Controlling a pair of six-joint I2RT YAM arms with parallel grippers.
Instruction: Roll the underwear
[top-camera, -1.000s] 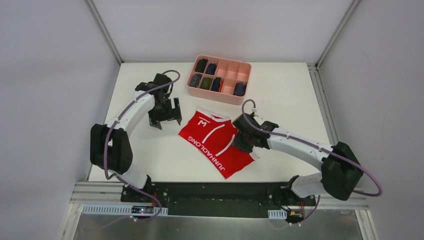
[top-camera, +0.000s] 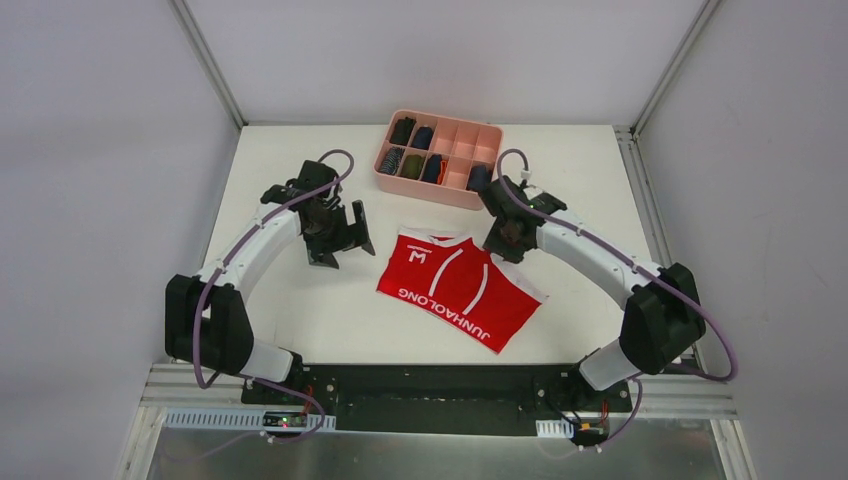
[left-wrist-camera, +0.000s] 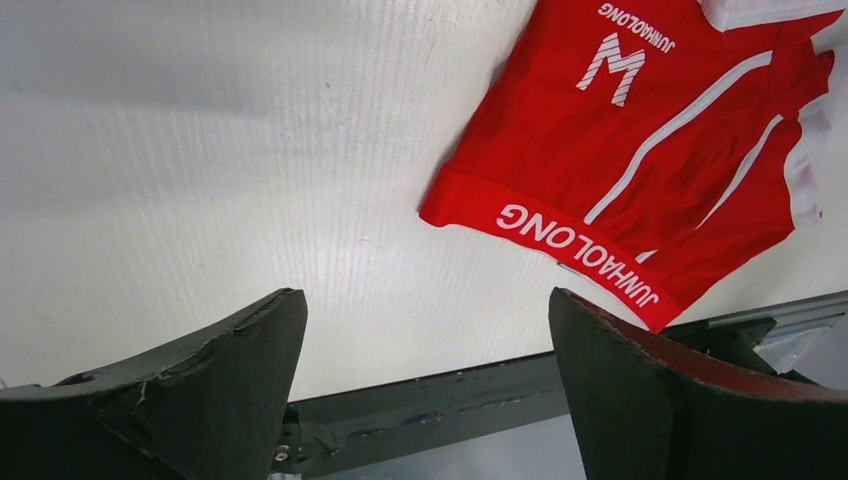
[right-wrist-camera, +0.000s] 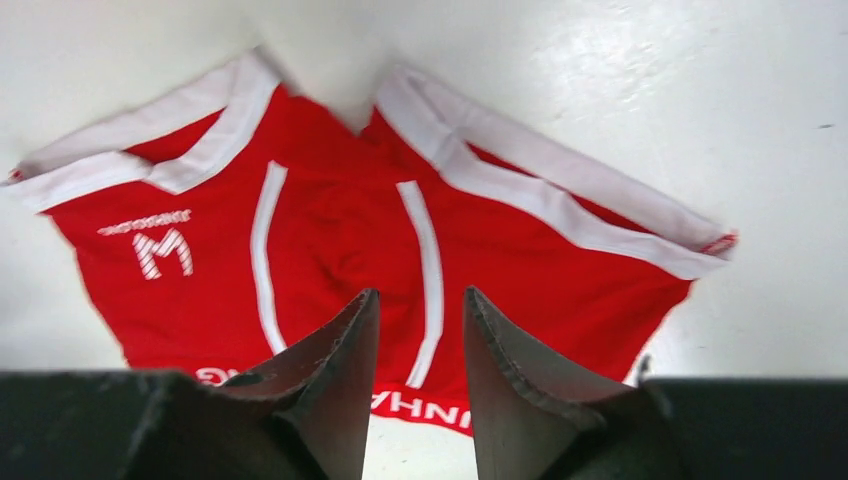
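Note:
Red underwear (top-camera: 450, 290) with white waistband lettering, an M and white stripes lies spread flat on the white table, waistband toward the front edge and white-trimmed leg openings at the back. My left gripper (top-camera: 340, 245) is open to the left of it, with bare table between its fingers in the left wrist view. My right gripper (top-camera: 503, 250) is above the garment's back right part. In the right wrist view its fingers (right-wrist-camera: 515, 390) stand part open over the red cloth, holding nothing visible.
A pink divided box (top-camera: 462, 140) at the back holds several dark rolled garments, with some compartments empty. The table (top-camera: 270, 160) is clear at the left, the back right and along the right side.
The underwear has shifted to the right. My right gripper has moved back, away from the front right of the garment. The left arm has moved slightly forward.

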